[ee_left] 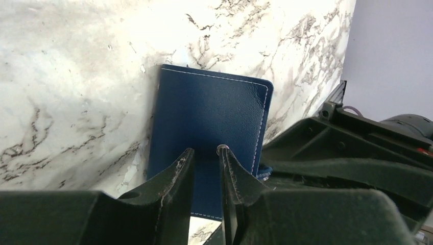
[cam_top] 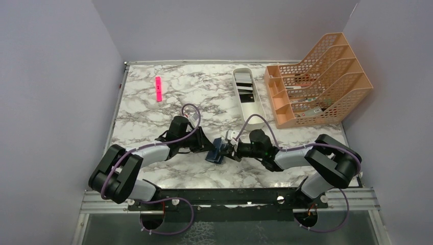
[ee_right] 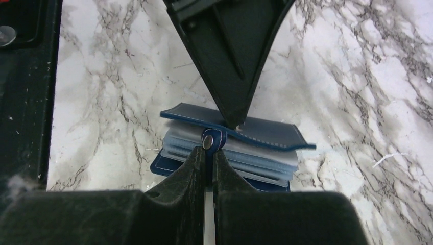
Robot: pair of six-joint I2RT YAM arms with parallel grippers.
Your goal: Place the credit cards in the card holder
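A dark blue card holder (cam_top: 214, 157) stands between my grippers near the front middle of the table, its clear sleeves showing in the right wrist view (ee_right: 270, 163). My right gripper is shut on its strap with a metal snap. My left gripper is over the blue cover, fingertips slightly apart; in the right wrist view its finger (ee_right: 235, 87) touches the top flap. Cards (cam_top: 245, 97) lie in a white tray (cam_top: 254, 117) at the back middle.
An orange organizer (cam_top: 286, 117) stands at the back right. A pink bar (cam_top: 159, 89) lies at the back left. Grey walls border the table; the left and front-right surface is clear.
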